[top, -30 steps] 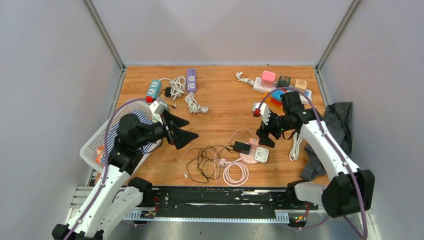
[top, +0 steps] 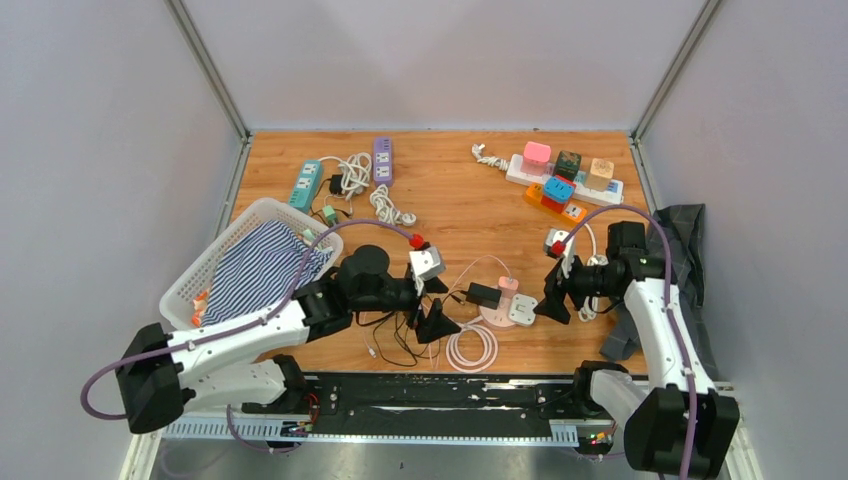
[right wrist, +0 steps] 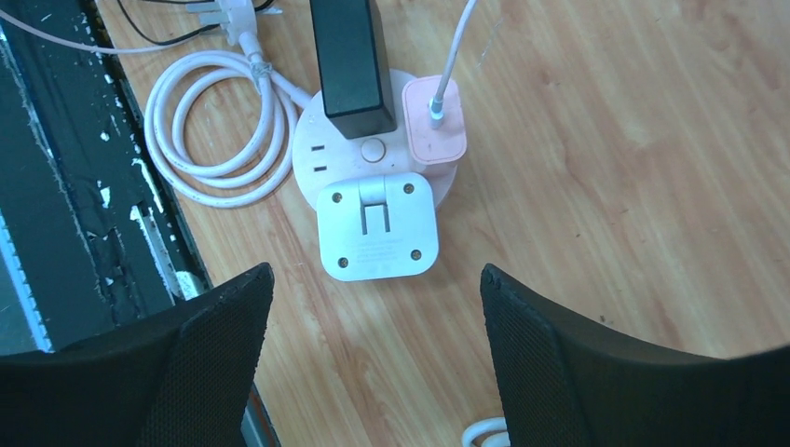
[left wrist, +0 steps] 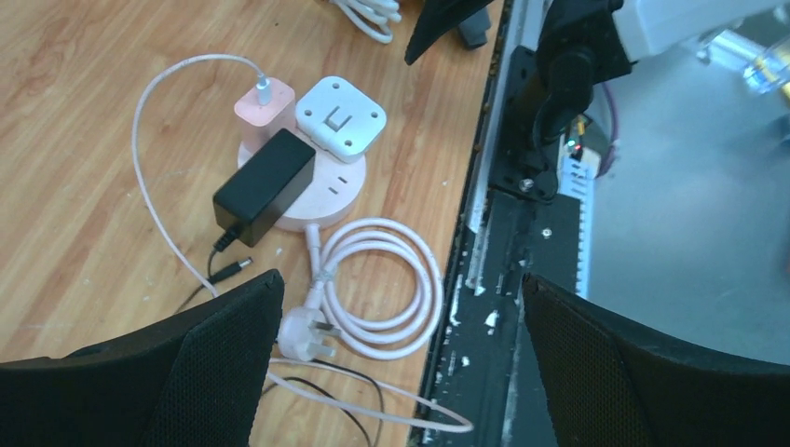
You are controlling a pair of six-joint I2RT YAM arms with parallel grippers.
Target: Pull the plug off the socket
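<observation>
A round pink socket (left wrist: 328,191) lies on the table with a black adapter (left wrist: 265,182), a pink charger (left wrist: 265,109) and a white square plug (left wrist: 341,116) on it. The right wrist view shows the white plug (right wrist: 376,233) ahead of my right gripper, which is open, its fingers on either side and nothing between them. In the top view the right gripper (top: 545,308) is just right of the socket. My left gripper stands open left of the socket (top: 497,318), empty, with the adapter beyond its fingertips.
The socket's coiled white cord (left wrist: 424,279) and loose black cables (top: 400,345) lie on the near left. A white basket (top: 180,290) stands at the left. Power strips with coloured plugs (top: 536,158) are at the back right. The middle of the table behind the socket is clear.
My left gripper has moved right and down from beside the basket toward the socket. The right gripper has shifted right and nearer the front. The socket and its plugs have stayed in place.
</observation>
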